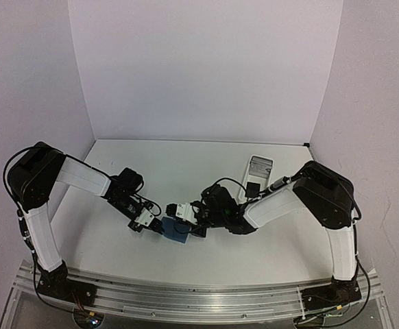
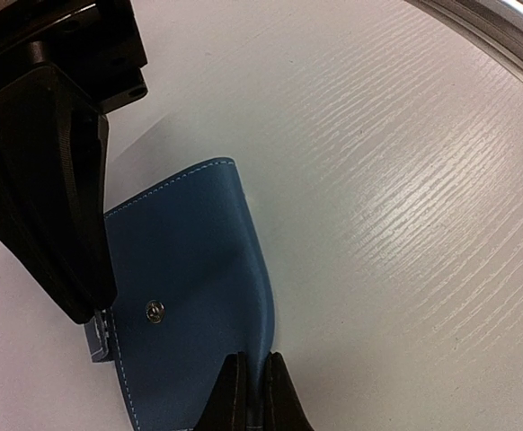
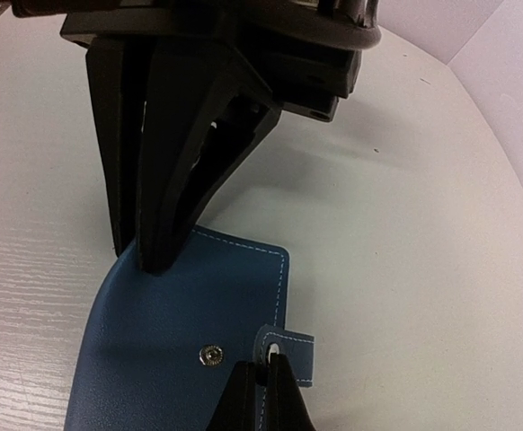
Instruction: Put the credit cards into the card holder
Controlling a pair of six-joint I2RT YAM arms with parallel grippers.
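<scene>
The card holder is a dark blue, stitched leather piece (image 2: 190,269), lying on the table between both arms. At its folded spine, my left gripper is shut on the leather. Over the opposite edge, my right gripper stands shut at the small strap (image 3: 296,357); whether it pinches any leather is hard to tell. A metal snap (image 3: 211,356) shows on the cover. The holder's inside is hidden. In the top view, a white tray (image 1: 247,170) at the back right holds a greyish item (image 1: 261,164) and a dark flat item (image 1: 253,189), perhaps cards.
The right arm (image 1: 275,209) reaches across the table just in front of the tray. White table surface (image 1: 138,257) lies clear toward the front, up to the metal rail (image 1: 186,298). Walls close off the back and both sides.
</scene>
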